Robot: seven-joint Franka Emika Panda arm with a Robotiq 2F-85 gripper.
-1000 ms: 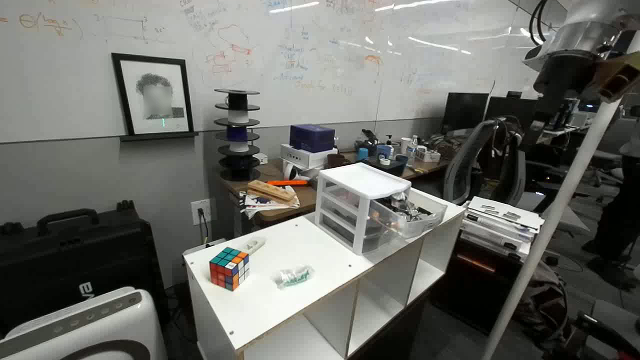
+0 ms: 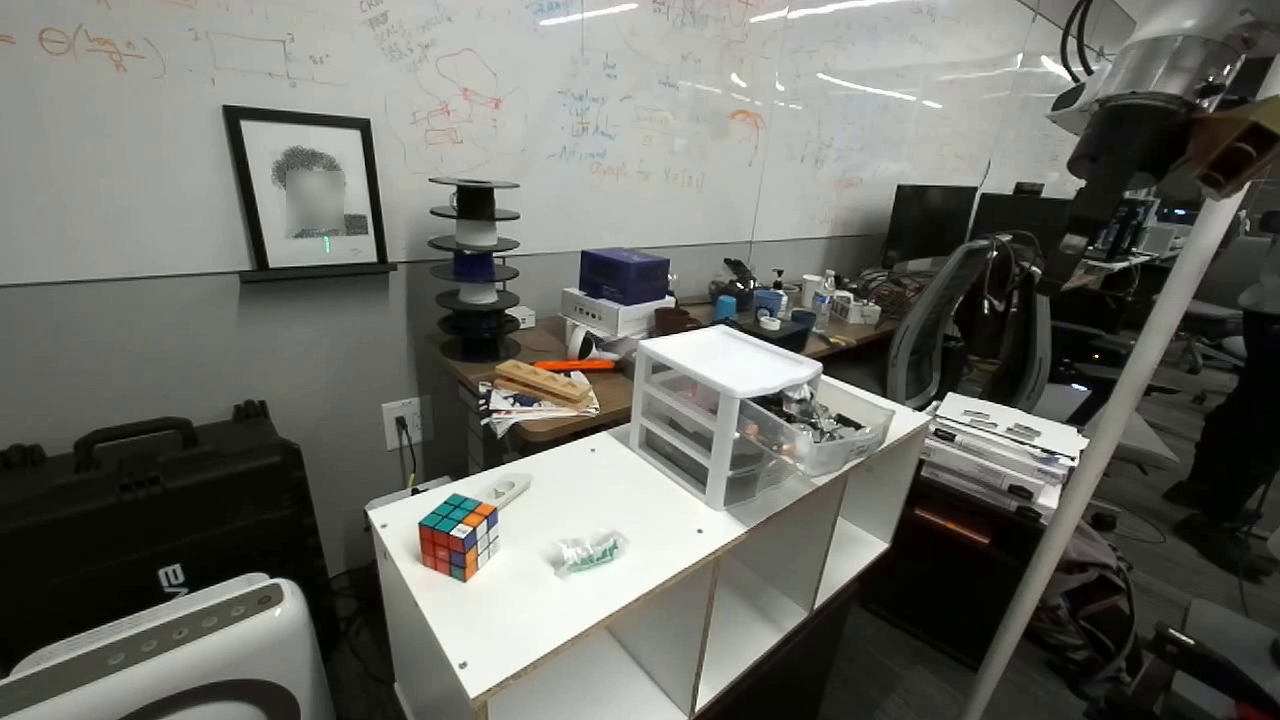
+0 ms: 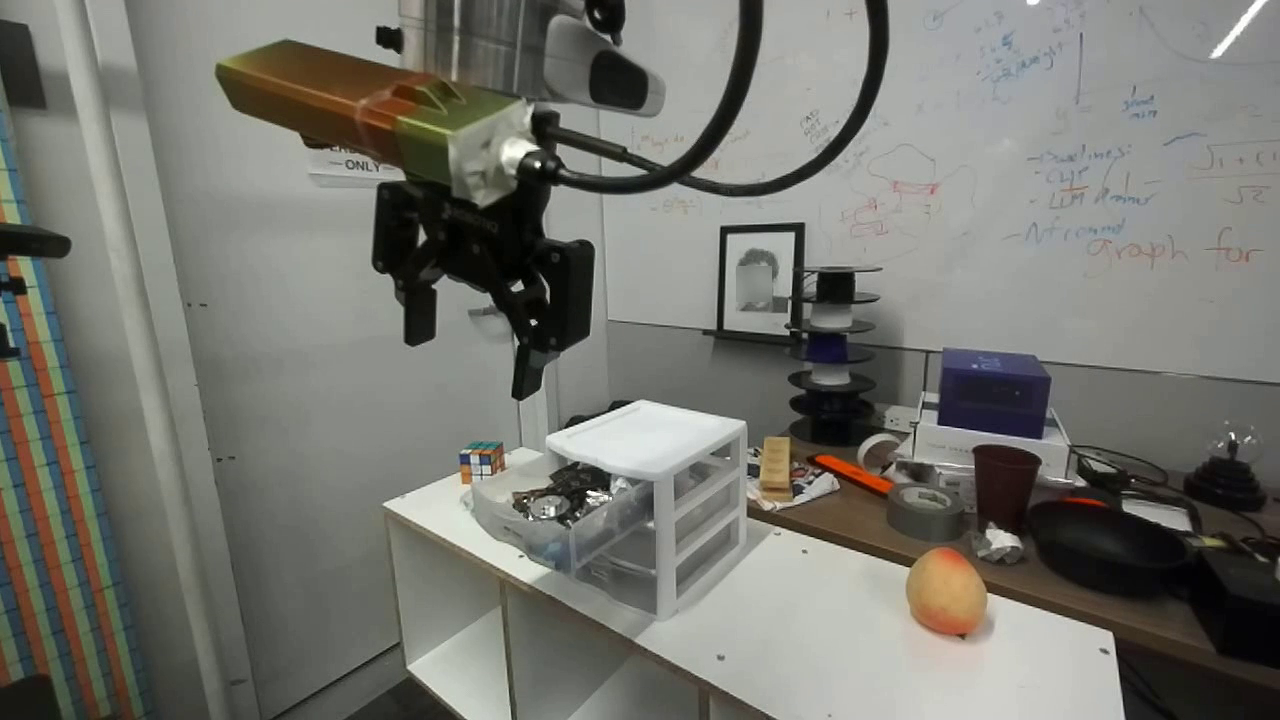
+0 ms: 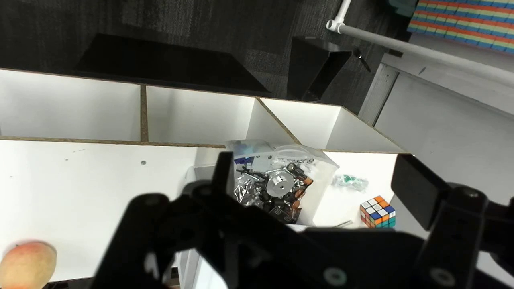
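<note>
My gripper (image 3: pixel 471 360) hangs in the air above the white shelf, its two black fingers spread apart with nothing between them. Below it in the wrist view is the pulled-out clear drawer (image 4: pixel 325 180), filled with small metal and plastic parts. That drawer belongs to a white-framed drawer unit (image 3: pixel 648 438), whose lower drawers look closed. A Rubik's cube (image 2: pixel 458 536) sits at one end of the shelf top, close to a small clear bag with green contents (image 2: pixel 589 552). Toward the opposite end rests a yellow-red mango (image 3: pixel 947 592).
The white shelf (image 2: pixel 528 624) has bare top on both sides of the drawer unit. A pale pole (image 2: pixel 1080 480) stands upright to one side. Behind, a brown desk (image 3: pixel 828 516) holds tape (image 3: pixel 925 512), a dark red cup (image 3: pixel 1005 486) and a black pan (image 3: pixel 1106 546).
Little differs from a second ago. The arm at the upper right has shifted very slightly; the objects on the shelf and the drawer stay where they were.
</note>
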